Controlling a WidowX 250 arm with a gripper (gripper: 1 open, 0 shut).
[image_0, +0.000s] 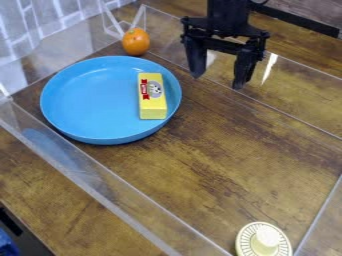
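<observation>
My black gripper (221, 62) hangs at the upper middle of the camera view, its two fingers spread wide apart with nothing visible between them. Left of it, a blue plate (87, 110) holds a yellow boxed item (151, 101) with a red label. An orange fruit (135, 41) sits behind the plate, left of the gripper.
A pale round lid-like object (263, 241) lies at the bottom right. The wooden table (214, 160) is otherwise clear across the middle and right. Clear transparent panels run along the left and right edges.
</observation>
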